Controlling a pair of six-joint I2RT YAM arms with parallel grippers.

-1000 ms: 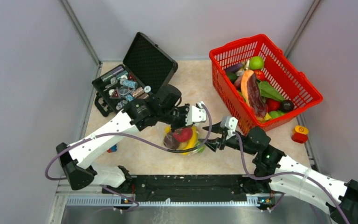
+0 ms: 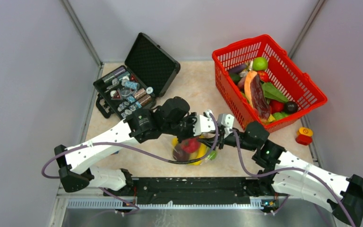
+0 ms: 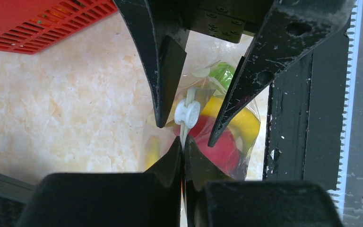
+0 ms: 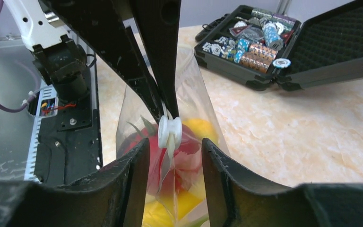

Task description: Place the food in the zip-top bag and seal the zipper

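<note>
The clear zip bag (image 2: 189,153) holds colourful food, red, yellow and green, on the table under both grippers. My left gripper is shut on the zipper edge at the bag's top, a thin strip between its fingers. A white zipper slider (image 3: 187,113) (image 4: 169,132) sits on that strip just beside those fingertips. My right gripper is part open, its two fingers either side of the slider and strip, apparently not closed on them.
The red basket (image 2: 307,90) of food stands at the back right. An open black case (image 2: 151,66) of small items lies at the back left. A small red-and-yellow toy (image 2: 304,139) is at the right edge.
Both grippers have come together over the bag: the left moved rightward and toward the front, the right moved in closer to the slider. The bag shifted slightly toward the front.
</note>
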